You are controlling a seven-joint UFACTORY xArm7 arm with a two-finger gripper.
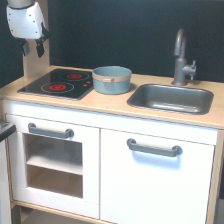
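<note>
A white robot arm hangs at the top left, its dark gripper [33, 46] above the left end of the toy kitchen counter. The gripper is small in view; whether it is open or shut cannot be told. A grey-blue pot [112, 82] with side handles sits on the counter, right of the black cooktop [55, 88] with its red rings.
A steel sink [169, 98] with a grey faucet [180, 62] takes the counter's right. Below are white cabinet doors [145, 185] with dark handles, the left one windowed. A white panel with a handle stands at the far left edge.
</note>
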